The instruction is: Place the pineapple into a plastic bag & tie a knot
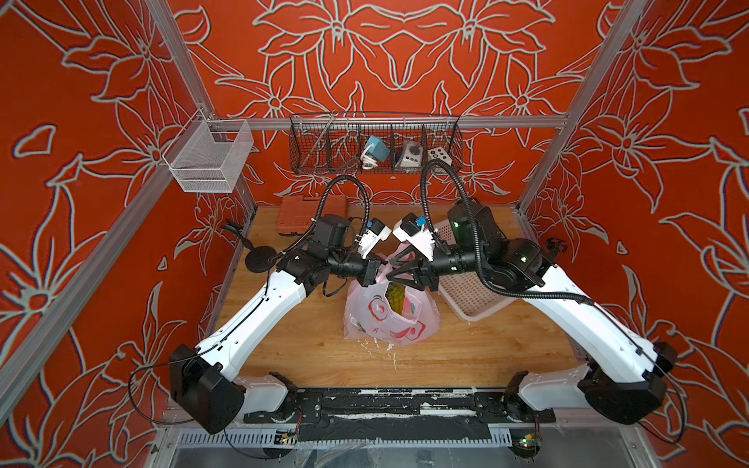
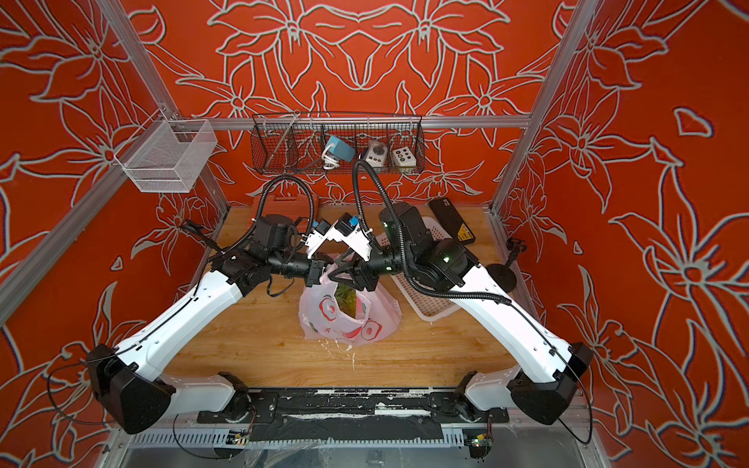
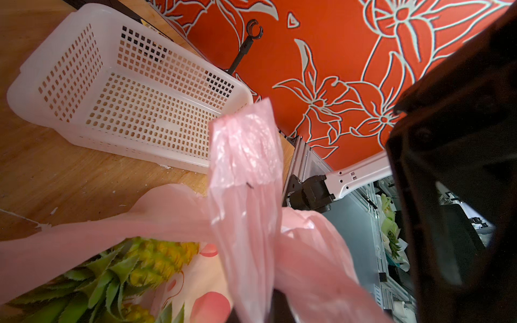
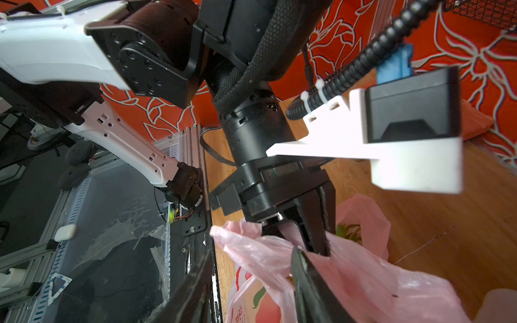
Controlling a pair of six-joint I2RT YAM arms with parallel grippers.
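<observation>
The pink plastic bag stands on the wooden table in front of the arms. Through its opening shows the pineapple, its yellow skin and green leaves clearer in the left wrist view, where the fruit lies inside. My left gripper is shut on gathered plastic at the bag's top, and a pink strip sticks up from its fingers. Facing it closely, my right gripper has its fingers apart, with a loose flap of the bag passing behind and between them. No knot can be made out.
A white perforated basket stands empty on the table to the right of the bag. An orange case lies at the back left, and a black box at the back right. Bare tabletop shows at front left.
</observation>
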